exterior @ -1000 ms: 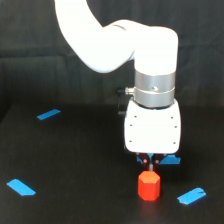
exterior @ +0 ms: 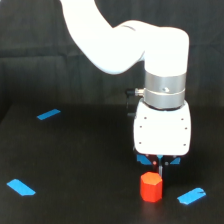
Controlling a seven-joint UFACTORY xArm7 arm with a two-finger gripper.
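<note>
A small red block [exterior: 151,187] sits on the dark table in the lower middle of the camera view. My gripper [exterior: 161,165], below the white hand, points down just behind and slightly right of the block's top. The fingers are small and dark against a dark background, so their spacing is unclear. Whether they touch the block cannot be made out.
Blue tape strips mark the table at the far left [exterior: 48,114], the near left [exterior: 20,187] and the near right [exterior: 191,196]. More blue shows behind the fingers. The table's left and middle are otherwise bare. A dark curtain hangs behind.
The arm and hand have shifted to the right. The red block appears slightly farther right and lower, and looks a little turned.
</note>
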